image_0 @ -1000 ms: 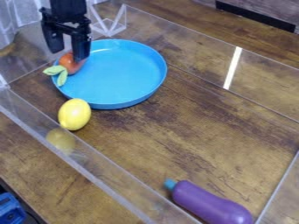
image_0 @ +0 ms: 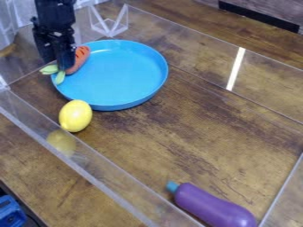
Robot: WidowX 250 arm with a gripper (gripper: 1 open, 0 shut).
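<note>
The black gripper (image_0: 55, 49) is at the upper left, over the left rim of a blue plate (image_0: 112, 75). Directly at its fingers is an orange carrot (image_0: 77, 58) with pale green leaves (image_0: 53, 71), lying at the plate's left edge. Whether the fingers are closed on it is hidden. A yellow lemon-like object (image_0: 74, 115) sits below the plate, and a purple eggplant-like object (image_0: 211, 206) lies at the lower right.
Clear plastic walls border the wooden surface (image_0: 201, 124) along the left and lower side. The middle and right of the surface are otherwise clear. A blue object (image_0: 9, 215) is outside at the lower left.
The gripper has moved a little left and down around the carrot. The carrot's leaves have shifted slightly left and up.
</note>
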